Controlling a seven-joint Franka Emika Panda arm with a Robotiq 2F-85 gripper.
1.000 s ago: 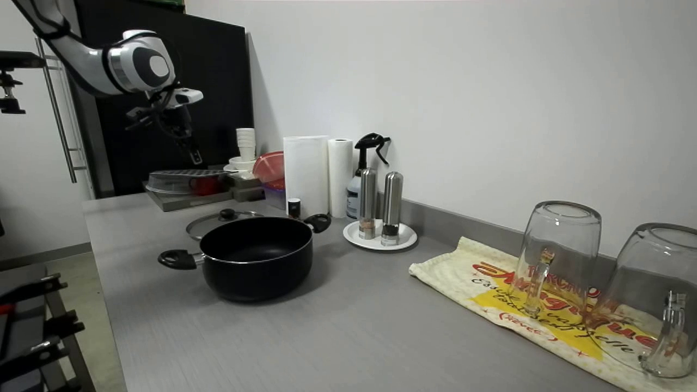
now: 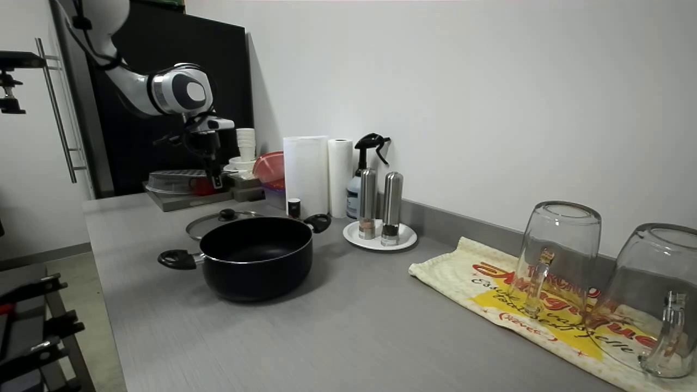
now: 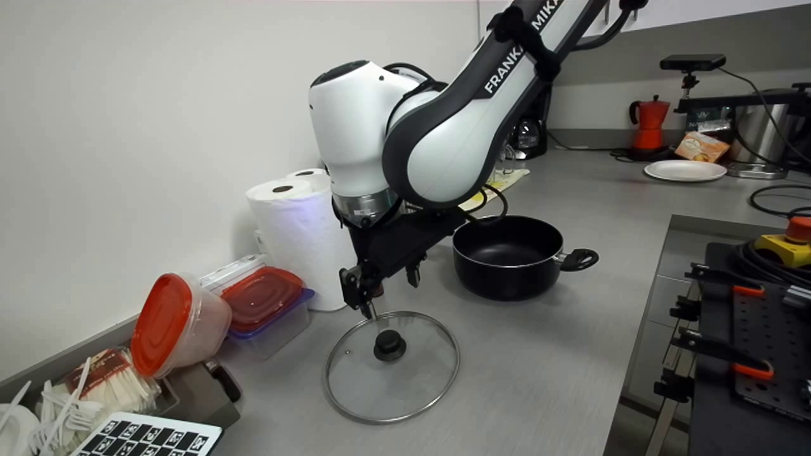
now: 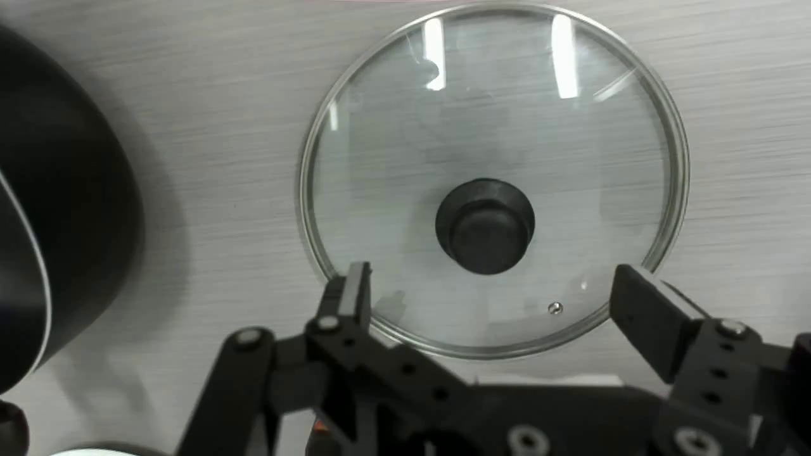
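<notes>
A round glass lid [image 4: 395,251] with a steel rim and a black knob [image 4: 488,228] lies flat on the counter, knob up. My gripper is above it, pointing down, its fingers [image 4: 646,311] spread wide with nothing between them. In the wrist view the knob shows beyond the fingertips, roughly centred across the gap. The same lid [image 3: 426,372] appears whole in exterior view 2, with the gripper raised above its far side. Beside the lid stands an empty black pot [image 2: 258,274], uncovered, with two side handles; part of it [image 4: 76,205] edges into the wrist view.
Paper towel rolls [image 3: 300,235] and plastic tubs [image 3: 182,323] line the wall side. Two steel mills [image 2: 390,208] stand on a white plate [image 2: 408,238]; upturned glass jugs [image 2: 562,235] rest on a cloth [image 2: 451,274]. The counter in front of the pot is clear.
The arm has come down and moved right in exterior view 1, with the gripper turned more nearly vertical. Pot and lid have stayed where they were.
</notes>
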